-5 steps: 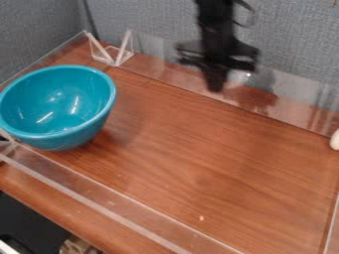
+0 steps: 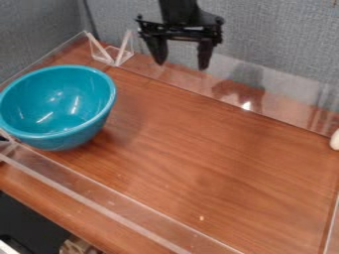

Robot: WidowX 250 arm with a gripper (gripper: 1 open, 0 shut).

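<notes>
My gripper (image 2: pixel 180 52) is high at the back centre of the camera view, a dark shape with two fingers hanging apart, open, above the clear back rail and clear of the table. A teal bowl (image 2: pixel 56 104) sits at the left of the wooden table.
A clear plastic bracket (image 2: pixel 111 52) stands at the back left corner. A small white object (image 2: pixel 334 138) is cut off at the right edge. Clear strips run along the table's edges; the centre and right are bare.
My gripper has moved left from the right of centre about a second ago to where it hangs now. The bowl and bracket have not moved.
</notes>
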